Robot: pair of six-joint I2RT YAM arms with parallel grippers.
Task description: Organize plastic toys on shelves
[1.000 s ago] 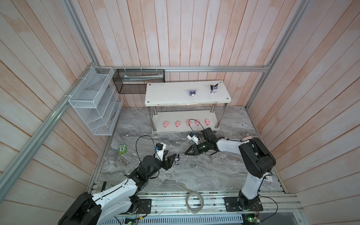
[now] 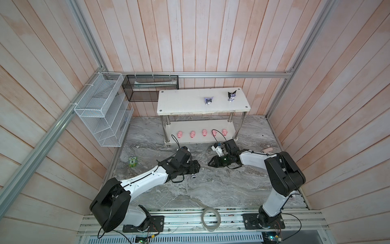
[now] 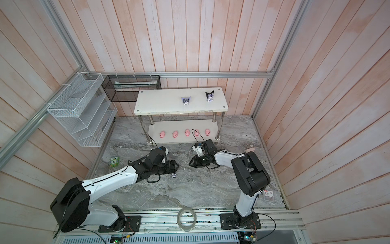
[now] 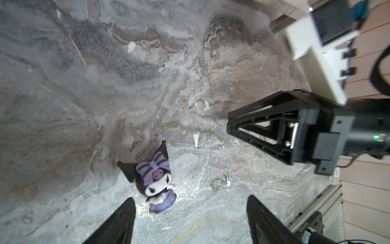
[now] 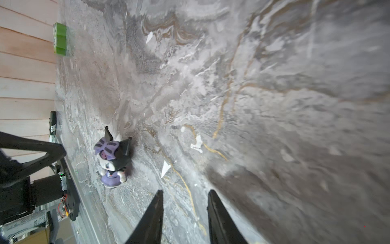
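A black and purple toy (image 4: 156,181) lies on the marbled tabletop. In the left wrist view my left gripper stands open above the table, the toy on the left side of its view between the fingers' lines; no contact shows. From overhead, that gripper (image 2: 195,166) covers most of the toy (image 2: 193,176). My right gripper is open, its fingers close together with nothing between them; the toy (image 5: 113,158) is off to its left. Two similar figures (image 2: 208,100) are on the white top shelf (image 2: 182,101). Several pink toys (image 2: 192,134) line the lower shelf (image 2: 172,139).
A green toy (image 2: 132,161) sits at the table's left. White wire baskets (image 2: 99,101) hang on the left wall, a black mesh basket (image 2: 150,95) behind. A tape roll (image 2: 211,219) rests at the front edge. The table's front middle is bare.
My left gripper has moved right and over the toy, now covering most of it from overhead. The right gripper has shifted slightly right. The shelf toys look unmoved.
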